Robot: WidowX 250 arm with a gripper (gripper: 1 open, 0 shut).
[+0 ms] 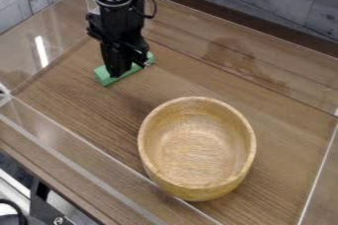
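My black gripper (117, 61) points down over a green flat object (137, 67) on the wooden table, at the upper left of the view. Its lower tips are at or just above the green piece, partly covering it; whether they touch it is unclear. The fingers look close together, with nothing clearly between them. A beige round bowl (197, 146) sits to the lower right, apart from the gripper.
The wooden table (251, 61) is clear to the right and in the front left. Its left and right edges are in view, with dark cables beyond the lower left corner.
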